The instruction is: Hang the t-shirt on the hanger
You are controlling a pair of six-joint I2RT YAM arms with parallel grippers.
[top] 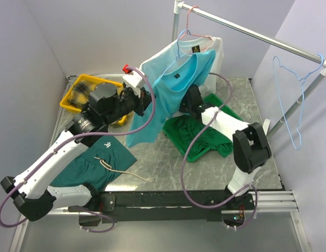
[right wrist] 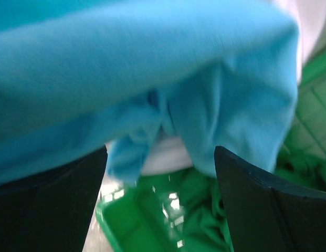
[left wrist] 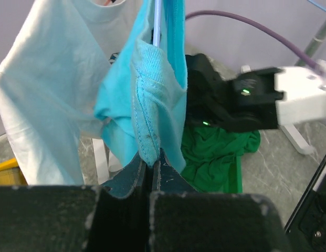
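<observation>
A light-blue t-shirt (top: pixel 176 86) hangs on a blue hanger (top: pixel 178 47), whose hook lies below the rack's rod in the top view, in front of the white shirt. My left gripper is shut on the t-shirt's shoulder, with the hanger's arm (left wrist: pixel 157 23) running into the fabric above the fingertips. At the shirt's other side, low and partly behind it, is my right gripper (top: pixel 190 102). In the right wrist view its fingers (right wrist: pixel 257 202) stand apart, with loose blue cloth (right wrist: pixel 199 105) hanging across and beyond the gap; no grip on it shows.
A metal rack (top: pixel 246 30) carries a white shirt (top: pixel 218 52) on a red hanger (top: pixel 187 18) and an empty blue hanger (top: pixel 299 142). A green tray (top: pixel 176 144) with green cloth, a yellow basket (top: pixel 68 100) and a dark green garment (top: pixel 89 165) lie below.
</observation>
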